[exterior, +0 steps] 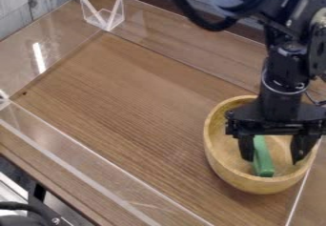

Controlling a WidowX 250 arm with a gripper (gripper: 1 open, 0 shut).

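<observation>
A tan round bowl [227, 173] sits at the lower right of the wooden table, holding a long green object [264, 163]. My black gripper [265, 134] hangs down from the upper right, inside or just over the bowl, with its fingers spread open on either side above the green object. The arm hides part of the bowl's back.
A clear angular holder [105, 10] stands at the back left. The middle and left of the wooden table [121, 96] are clear. A black cable lies at the lower left edge.
</observation>
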